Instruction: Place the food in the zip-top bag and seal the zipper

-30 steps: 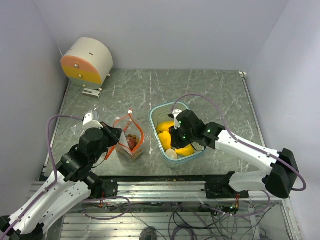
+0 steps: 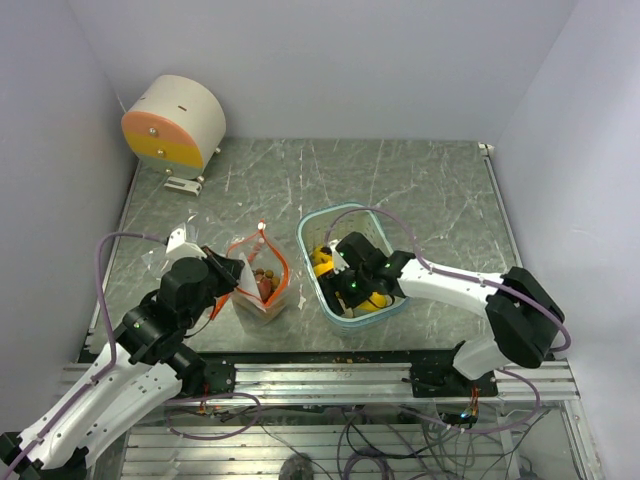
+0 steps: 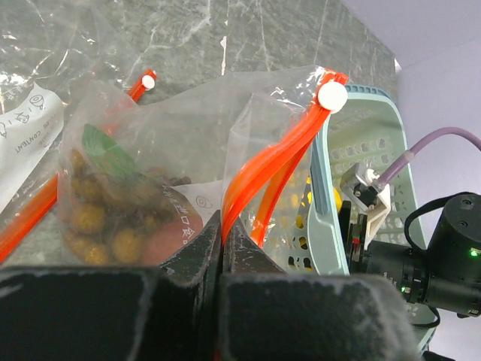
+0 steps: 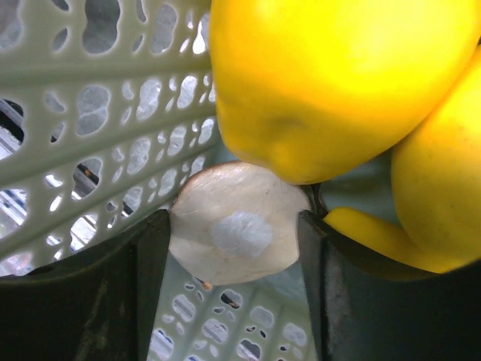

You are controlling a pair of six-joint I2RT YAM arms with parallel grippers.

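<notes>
My left gripper is shut on the orange zipper edge of the zip top bag (image 3: 143, 195), which holds small round fruits, a leaf and a reddish item behind clear plastic. My right gripper is down inside the mint basket (image 2: 340, 215), fingers part open around a pale round piece of food (image 4: 234, 203), which lies at the basket bottom below yellow food (image 4: 331, 75). I cannot tell whether the fingers touch it.
A second clear bag (image 3: 37, 113) lies left of the held one. A rounded cream box (image 2: 175, 115) stands at the back left. The counter behind the basket is clear.
My right arm has moved left and down toward the near-left part of the basket, over where the pale piece lay. My left arm has barely moved.
</notes>
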